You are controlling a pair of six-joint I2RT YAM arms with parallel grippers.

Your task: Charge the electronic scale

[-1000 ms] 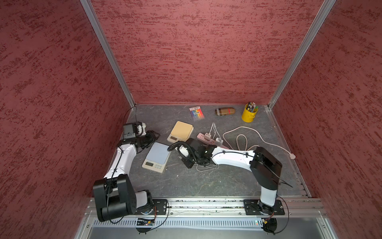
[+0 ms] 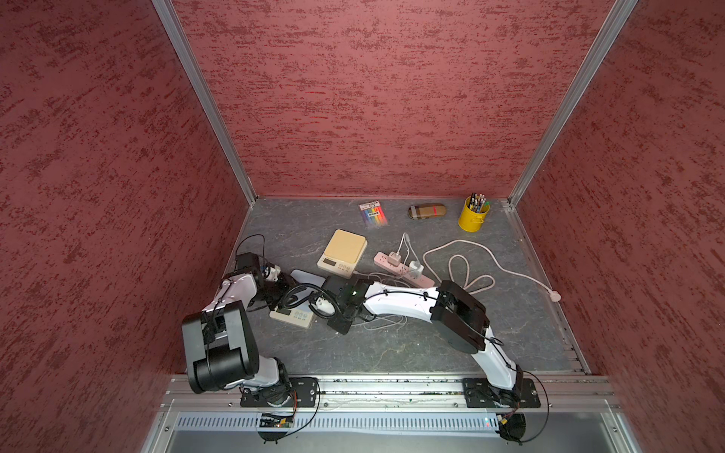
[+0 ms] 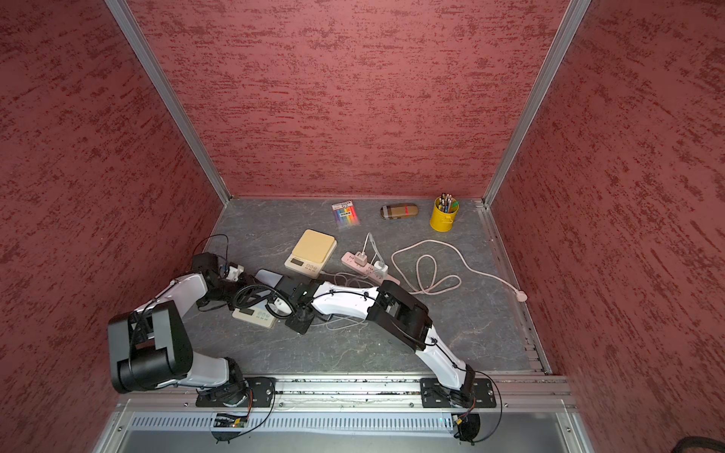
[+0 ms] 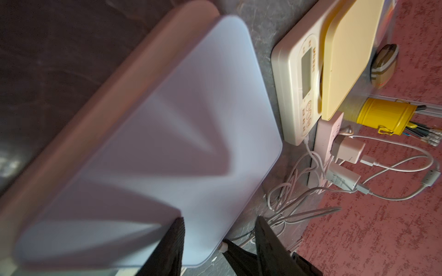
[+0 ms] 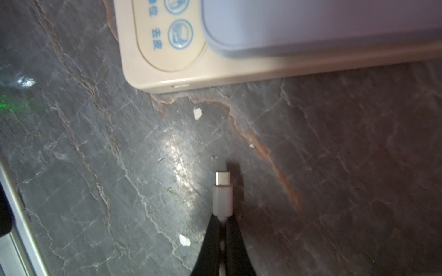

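Note:
In the right wrist view my right gripper is shut on a white cable plug (image 5: 222,200), its metal tip pointing toward the near scale. That scale has a cream body (image 5: 276,73) and a blue-grey plate (image 4: 184,138); a small port (image 5: 180,86) shows in its side. A clear gap of table separates plug and port. My left gripper is part open over the scale's plate, nothing between its fingers. A second scale with a yellow plate (image 2: 346,247) lies behind, a cable running from its side.
A pink power strip (image 2: 420,281) with two chargers stands right of the yellow scale, loose white cables (image 4: 285,197) beside it. Farther back are a yellow pen cup (image 2: 469,220), a pencil case (image 2: 427,211) and a marker pack (image 2: 373,213). The front table is mostly clear.
My left gripper has come forward and right, from beyond the scale to over its plate.

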